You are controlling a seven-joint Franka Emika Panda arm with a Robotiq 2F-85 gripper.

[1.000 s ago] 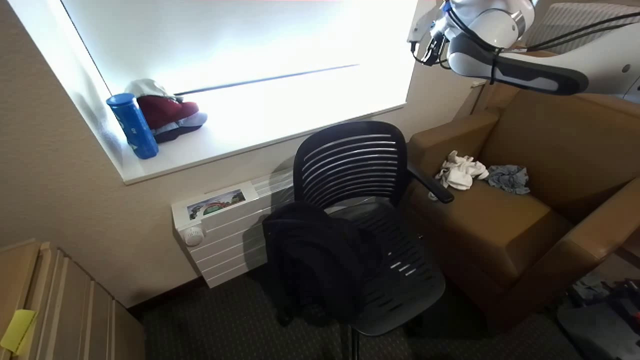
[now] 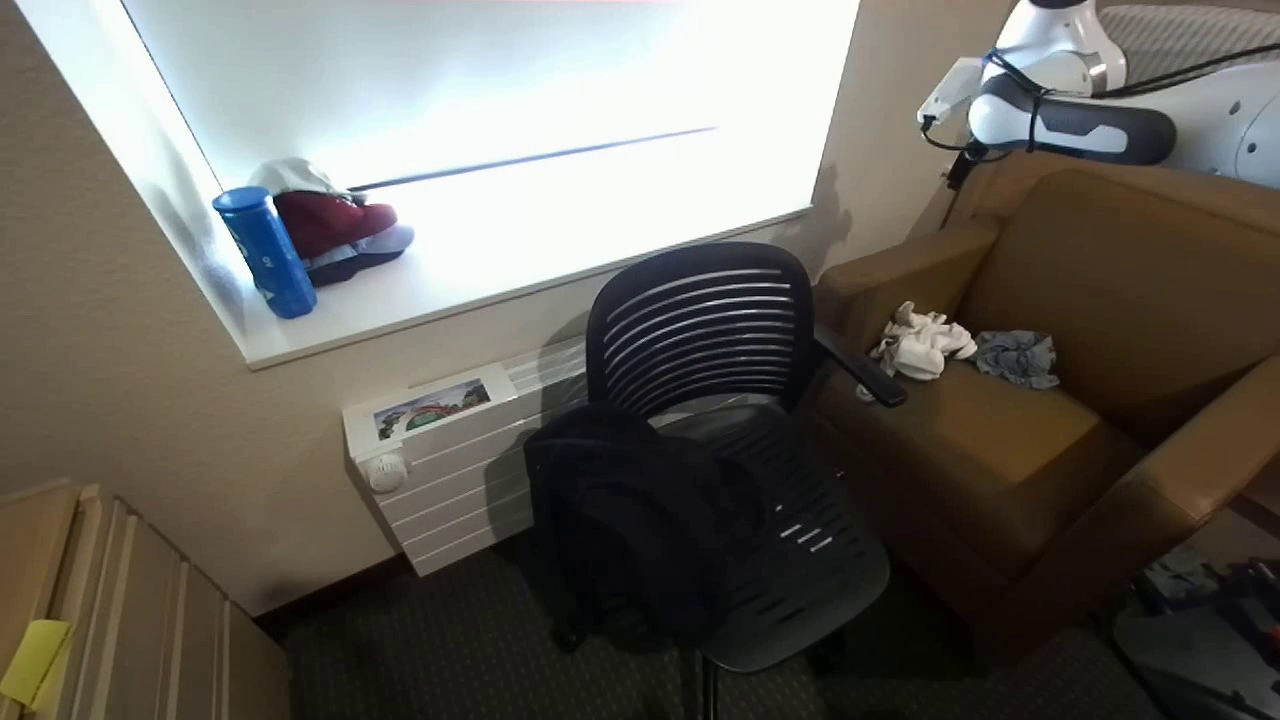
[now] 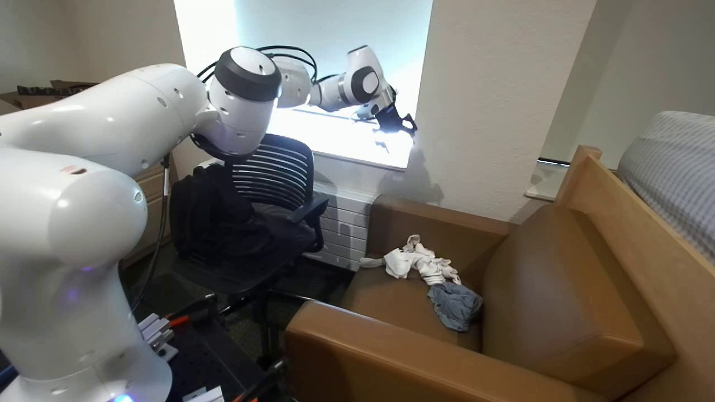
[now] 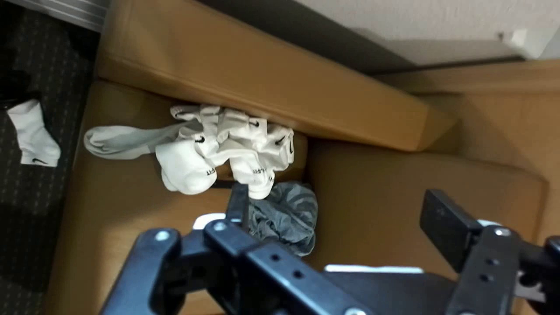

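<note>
My gripper is open, its two dark fingers wide apart in the wrist view with nothing held between them. In the second exterior view the gripper (image 3: 407,126) hangs high in front of the window sill, well above the armchair. A heap of white socks (image 4: 231,141) with small black logos lies on the brown seat against the armrest. Touching the heap is a crumpled grey cloth (image 4: 288,215), partly hidden behind the left finger in the wrist view. One more white sock (image 4: 34,134) rests on the dark carpet left of the seat.
The brown armchair (image 2: 1056,276) has raised armrests and a backrest around its seat. Beside it stands a black chair (image 2: 708,312) with dark fabric over it. A blue canister (image 2: 266,254) and caps (image 2: 330,222) sit on the sill. The seat's front is clear.
In the first exterior view, the arm's end has moved right and the gripper lower, from before the window to above the armchair's side. The socks and grey cloth have stayed put.
</note>
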